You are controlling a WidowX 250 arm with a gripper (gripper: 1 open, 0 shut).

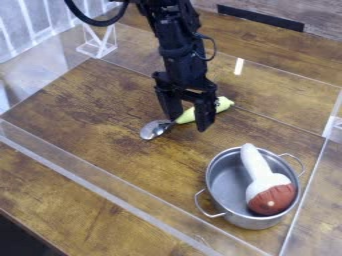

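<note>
My black gripper (185, 108) is low over a spoon with a pale yellow-green handle (217, 107) and a silver bowl end (156, 129), which lies on the wooden table. The fingers straddle the middle of the spoon, hiding part of it. They are part open.
A silver pot (233, 208) at the lower right holds a white and red object (261, 185). Clear plastic walls edge the work area. A small white stand (98, 40) is at the upper left. The left of the table is clear.
</note>
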